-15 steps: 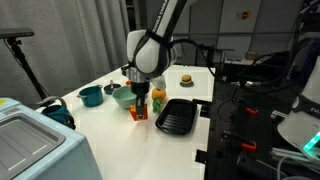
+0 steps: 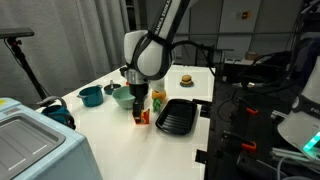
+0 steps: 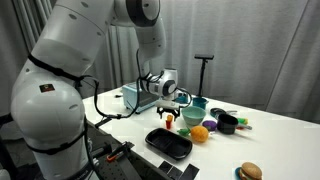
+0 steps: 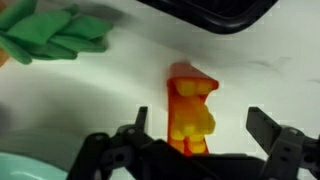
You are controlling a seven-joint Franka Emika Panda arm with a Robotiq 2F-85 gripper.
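Below my gripper lies or stands a small red-orange item with yellow lumps, like a toy carton of fries [image 4: 190, 110]. The fingers are open, one dark finger [image 4: 130, 140] to its left and the other to its right in the wrist view, with white table showing on both sides. In exterior view 1 the gripper [image 2: 142, 106] is low over the table, right at the red item [image 2: 142, 118]. From exterior view 2 the red item [image 3: 169, 120] shows under the gripper. The fingers do not touch it.
A black tray [image 2: 178, 117] sits close by on the right. Near the item are a green bowl [image 2: 123, 97], a leafy green toy [image 4: 60, 35] and an orange round toy [image 3: 199, 132]. A teal pot [image 2: 91, 96] and a burger [image 3: 250, 171] stand farther off. Front table is clear.
The gripper has shifted slightly at the red item, which stays at about the same place on the table. Nearby objects have not visibly moved.
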